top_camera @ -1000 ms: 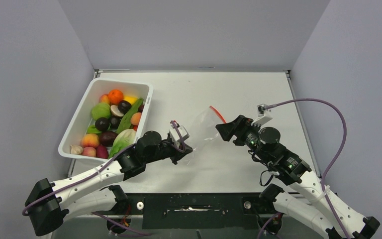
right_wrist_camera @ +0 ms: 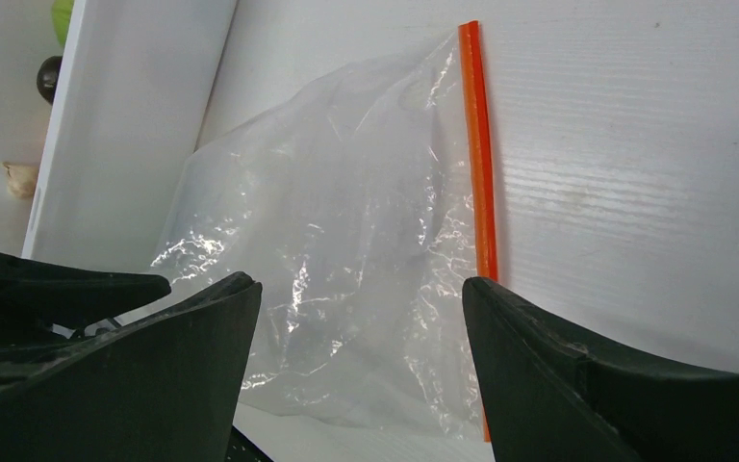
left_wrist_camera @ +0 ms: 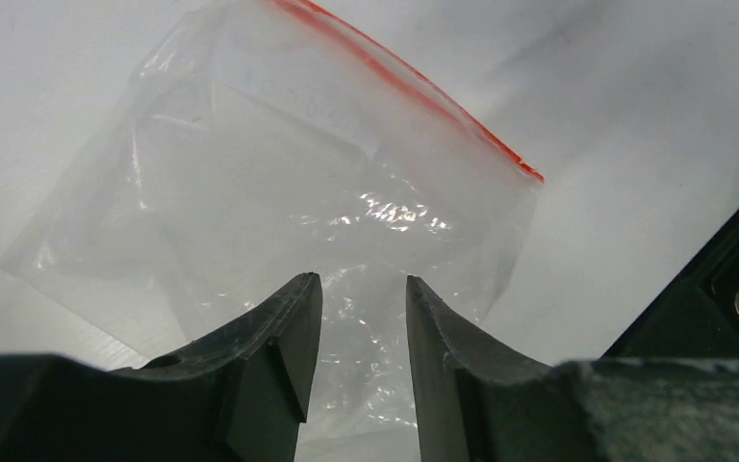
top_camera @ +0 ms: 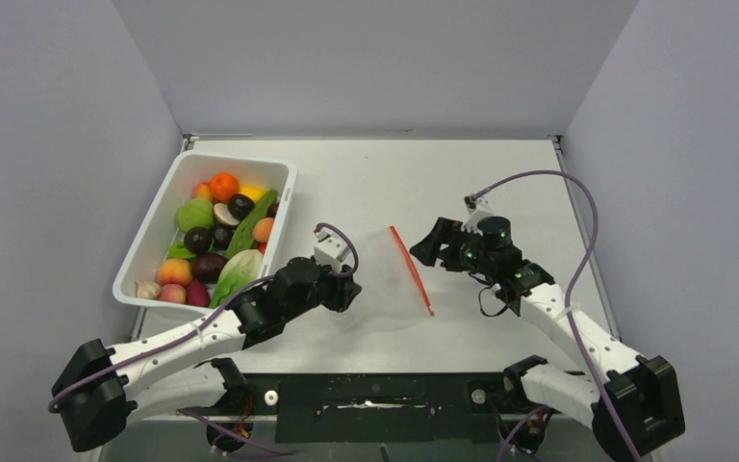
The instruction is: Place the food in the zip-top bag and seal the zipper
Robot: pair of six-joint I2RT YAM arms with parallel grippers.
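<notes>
A clear zip bag (top_camera: pixel 375 284) with a red-orange zipper strip lies flat on the white table between the two arms. It looks empty, its zipper edge (right_wrist_camera: pixel 479 144) facing right. My left gripper hovers over the closed-end side of the bag, fingers apart with only bag and table visible beyond them. My right gripper is above the table to the right of the zipper edge, also open and holding nothing. Assorted food, including an orange (top_camera: pixel 223 186) and a lettuce (top_camera: pixel 239 277), fills a white bin at the left.
The white bin (top_camera: pixel 289 197) stands at the table's left, close to the left arm. Bare table (top_camera: pixel 394 173) stretches behind the bag and to the right. A dark panel (top_camera: pixel 385 423) borders the front edge.
A second ago the bag was bunched toward both grippers; now it lies flat and free. The right gripper moved left and its arm swung inward. The left gripper shifted slightly left.
</notes>
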